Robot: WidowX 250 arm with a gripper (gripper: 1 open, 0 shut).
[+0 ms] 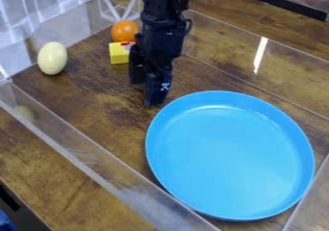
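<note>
My black gripper (150, 81) hangs low over the wooden surface at the upper middle, just behind the blue plate's rim. Its fingers point down; dark on dark, their exact spacing is hard to make out, and no object shows between them. The blue plate (229, 154) fills the lower right. Behind and left of the gripper are a yellow block (121, 54) and an orange round object (123, 30), both partly hidden by the arm. A white egg (53, 59) rests at the far left.
A clear low wall (90, 167) crosses the lower left, and other edges run along the back and right. Bare wood (77, 110) lies left of the plate, with more free room at the upper right.
</note>
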